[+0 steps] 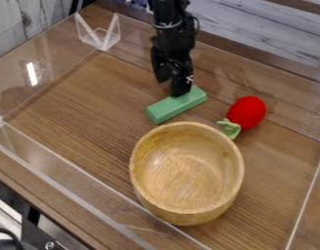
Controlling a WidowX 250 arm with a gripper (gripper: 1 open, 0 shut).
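Note:
My black gripper [176, 82] is upright over the far end of a green block [172, 105], which lies on the wooden table at the centre. Its lower fingers are dark and small in the view; they look open, with nothing visibly lifted. Whether they touch the block is unclear. A red object with a green top, like a strawberry or tomato [248, 112], lies right of the block.
A large yellow bowl [186, 174] stands in front of the block. The wooden table [71, 117] is clear on the left, with its edge at the lower left.

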